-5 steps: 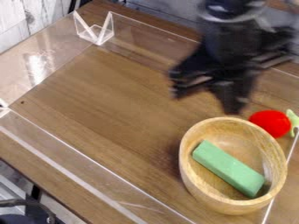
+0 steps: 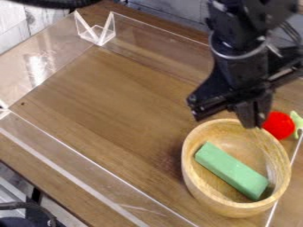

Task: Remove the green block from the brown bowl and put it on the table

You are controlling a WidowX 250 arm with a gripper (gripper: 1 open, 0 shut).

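The green block (image 2: 232,170) rests inside the brown bowl (image 2: 196,191), lying slantwise from the upper left to the lower right. My gripper (image 2: 249,117) hangs over the bowl's far rim, above and apart from the block. Its fingers look shut, with nothing seen between them. The dark gripper body covers part of the background behind the bowl.
A red object (image 2: 278,125) with a green end sits just behind the bowl's right side. Bare wooden table (image 2: 106,106) stretches to the left of the bowl. A clear stand-like piece (image 2: 97,31) is at the far left corner.
My gripper has come down in the picture, closer to the bowl's far rim. Block, bowl and red object have stayed where they were.
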